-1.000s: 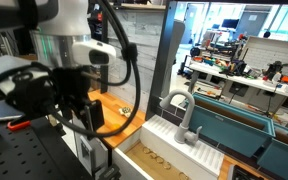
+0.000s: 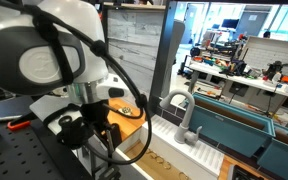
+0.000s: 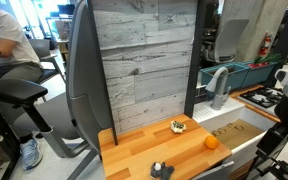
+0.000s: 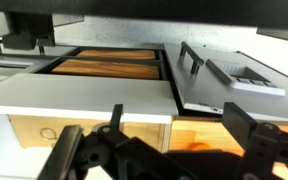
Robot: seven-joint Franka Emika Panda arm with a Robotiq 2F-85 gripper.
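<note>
My gripper stands open in the wrist view, its dark fingers (image 4: 246, 130) wide apart with nothing visible between them. A pale flat surface (image 4: 94, 95) lies beyond them. In exterior view 1 the gripper is low at the left, partly hidden by the white arm (image 2: 84, 75), near the edge of the wooden top. A small orange round thing (image 3: 212, 142) lies on that wooden top (image 3: 134, 150) in exterior view 2. Close by are a small pale object (image 3: 177, 127) and a dark grey item (image 3: 162, 170).
A grey faucet (image 2: 187, 115) rises behind the white-rimmed open box or drawer (image 2: 164, 165). Teal bins (image 2: 224, 130) line the back right. An upright grey plank wall (image 3: 149, 75) borders the wooden top. A black cable (image 2: 134, 100) loops beside the arm.
The arm has shifted and tilted over the last second, and its gripper is lower at the left in exterior view 1. The table objects show no clear movement.
</note>
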